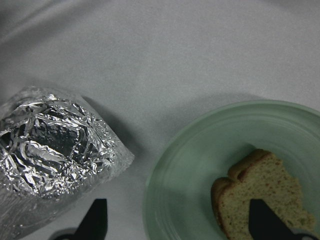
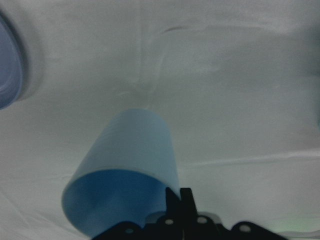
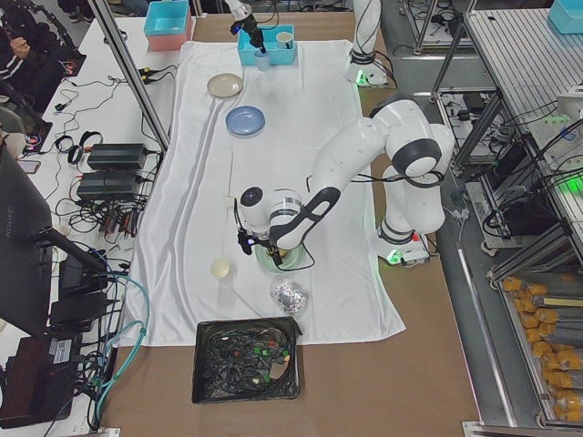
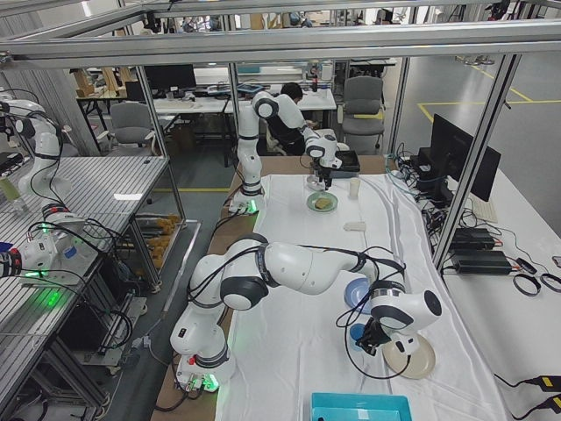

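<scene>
A green plate [image 1: 175, 180] holds a bread slice [image 1: 260, 200]. My left gripper is open above it, beside a crinkled foil packet [image 1: 55, 145]; in the camera left view that gripper [image 3: 260, 244] partly covers the plate. My right gripper is shut on the rim of a light blue cup [image 2: 130, 140], which appears tilted in the right wrist view. In the camera left view this cup [image 3: 262, 60] is at the front of a turquoise bin [image 3: 250, 50], below the right gripper [image 3: 258, 45].
A blue plate [image 3: 245, 119] and beige plate [image 3: 224, 86] lie on the white cloth. A pale cup [image 3: 219, 268] stands left of the green plate, and a black tray [image 3: 246, 391] sits beyond the cloth's edge. The cloth's middle is largely clear.
</scene>
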